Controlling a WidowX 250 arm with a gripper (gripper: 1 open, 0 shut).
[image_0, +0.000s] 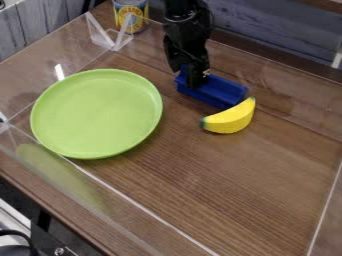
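The black gripper (187, 62) reaches down from the top centre over the left end of a blue tray (219, 93). Its fingers are dark and small, partly merging with the tray's shadow. A yellow banana (229, 117) lies just in front of the tray on the right. A large green plate (95, 114) rests on the wooden table to the left.
A can (130, 16) stands at the back left. The wooden table (227, 195) is otherwise clear in the front and on the right. A cable shows at the bottom-left corner.
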